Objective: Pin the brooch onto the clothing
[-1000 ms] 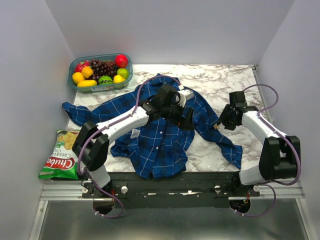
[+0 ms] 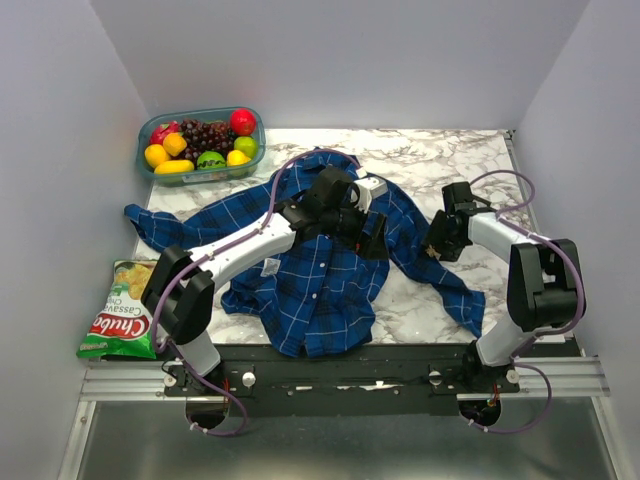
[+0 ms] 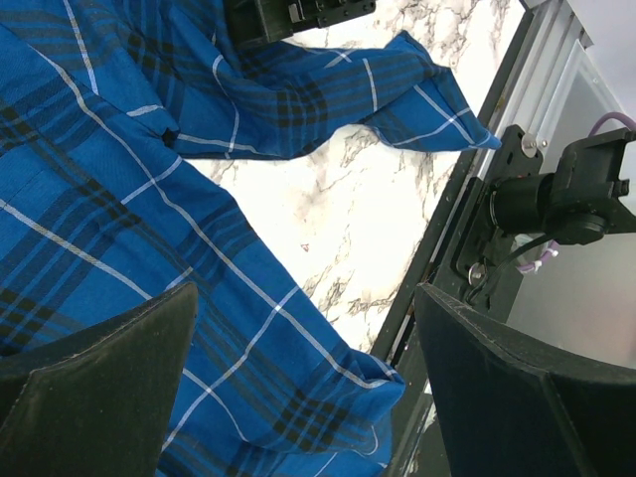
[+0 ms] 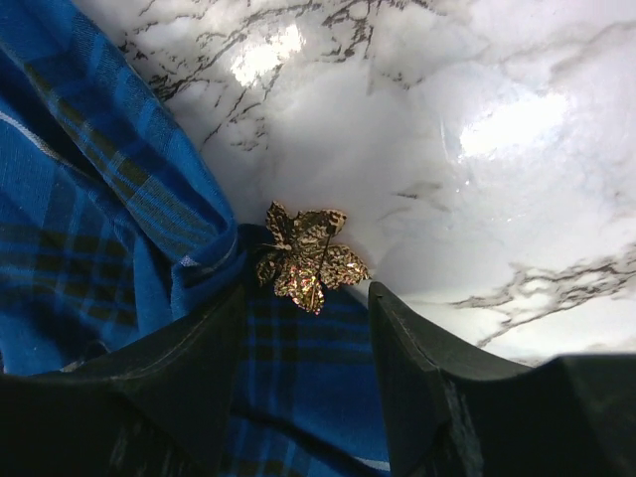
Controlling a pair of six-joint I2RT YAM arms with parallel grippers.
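Note:
In the right wrist view a gold leaf-shaped brooch [image 4: 308, 260] lies at the edge of the blue plaid shirt [image 4: 298, 343], by the bare marble. My right gripper stands part open around the brooch's near side, its fingers [image 4: 405, 348] apart and not closed on it. From above, that gripper [image 2: 436, 248] hangs over the shirt's right sleeve and covers much of the brooch. Over the middle of the shirt [image 2: 300, 310], my left gripper [image 2: 372, 250] is open; its wide-apart fingers [image 3: 119, 373] have only shirt cloth and marble visible below them.
A fruit basket [image 2: 200, 176] occupies the back left of the table. A green chip bag [image 2: 122, 308] lies at the left edge. Bare marble [image 2: 420, 310] shows between the shirt body and right sleeve, and more is clear at the back right.
The right arm has shifted left, bringing its gripper over the brooch, which showed more openly on the sleeve before. The left arm has barely moved.

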